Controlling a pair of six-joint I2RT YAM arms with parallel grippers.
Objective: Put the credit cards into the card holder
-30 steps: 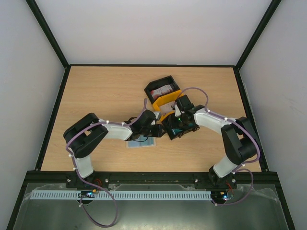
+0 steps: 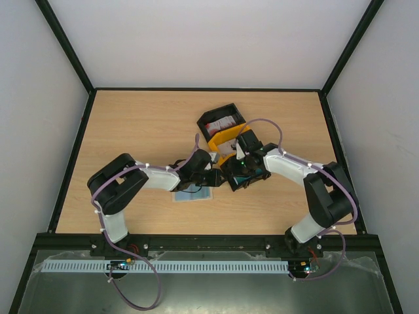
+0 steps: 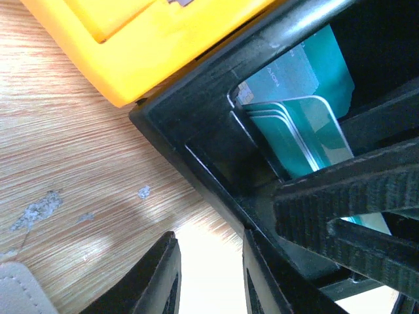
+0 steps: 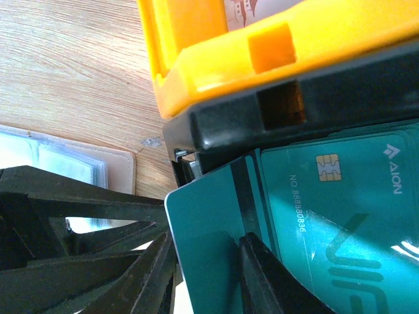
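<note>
The card holder has an open black compartment (image 3: 190, 124), in both wrist views, joined to a yellow one (image 4: 222, 78). Teal cards (image 4: 334, 216) lie inside the black compartment. One teal card (image 4: 206, 226) stands tilted at its left end. Around that card is my right gripper, part open, with one finger by its edge and the other against its face. At the compartment's near left side is my left gripper. Its fingertips are apart, and only bright glare shows between them; whether it grips anything is unclear. In the top view both grippers hide much of the black compartment.
Left of the holder a pale pad with light-blue contents (image 2: 193, 194) lies partly under my left arm. A further black compartment (image 2: 213, 112) with reddish cards stands behind the yellow one. Left and right of these things, the wooden table (image 2: 131, 118) is clear.
The right gripper has shifted very slightly over the black compartment. My left arm and the holder look unmoved.
</note>
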